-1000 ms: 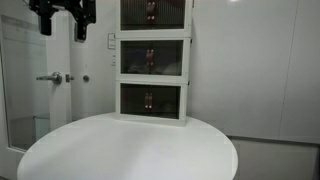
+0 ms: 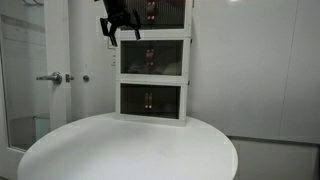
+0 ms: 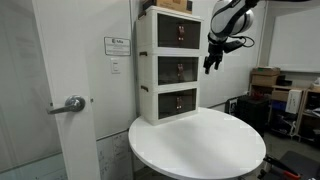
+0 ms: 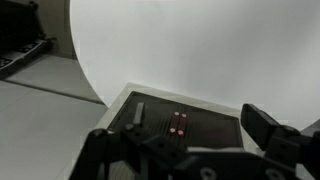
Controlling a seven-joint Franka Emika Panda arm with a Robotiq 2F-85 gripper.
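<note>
My gripper (image 2: 124, 38) hangs high above the white round table (image 2: 120, 150), in front of the upper part of a white cabinet stack (image 2: 151, 81). Its fingers are spread apart, and nothing shows between them. Three units make up the stack, each with dark ribbed double doors and reddish handles; all the doors that I see look closed. In the wrist view one pair of dark doors (image 4: 205, 125) with reddish handles (image 4: 177, 125) lies beyond the spread fingers, with the white table (image 4: 190, 50) past it. No contact with the cabinet can be made out.
The tabletop is bare. A cardboard box (image 3: 175, 5) sits on top of the stack. To the left is a door with a metal handle (image 3: 75, 104); a shelf unit (image 3: 290, 100) stands far right. Behind the table is a white wall board (image 2: 245, 70).
In exterior view 1 my gripper has moved right and farther from the camera, toward the cabinet stack. It stays open. The cabinets and table look the same.
</note>
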